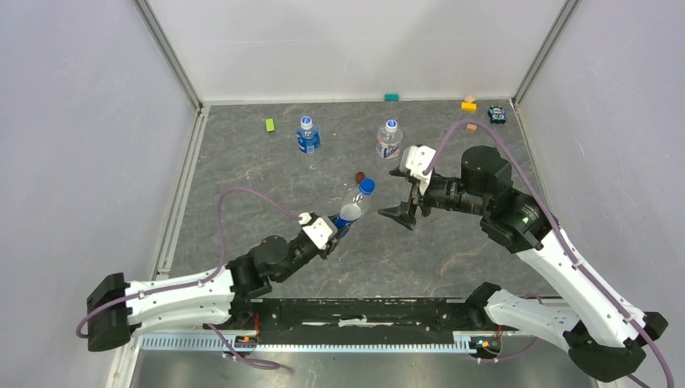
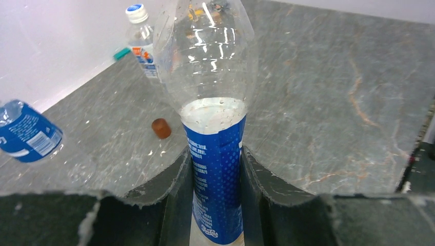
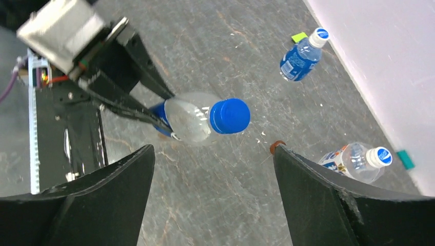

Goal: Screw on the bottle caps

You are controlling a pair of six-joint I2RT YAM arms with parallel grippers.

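Note:
A clear bottle with a blue label (image 2: 215, 179) is held by my left gripper (image 1: 339, 226), shut on its lower body, above the middle of the floor. A blue cap (image 3: 229, 116) sits on its top; whether it is tight cannot be told. My right gripper (image 1: 396, 194) is apart from the bottle, to its right, with fingers apart and nothing between them. A blue-labelled bottle (image 1: 308, 139) and an orange-and-blue-labelled bottle (image 1: 388, 142), both with white-and-blue caps on, stand behind.
A small brown cylinder (image 2: 161, 129) lies near the middle. A green block (image 1: 270, 124), a teal block (image 1: 392, 97), a yellow block (image 1: 468, 106), wooden blocks and a dark toy (image 1: 497, 114) lie toward the back. The front floor is clear.

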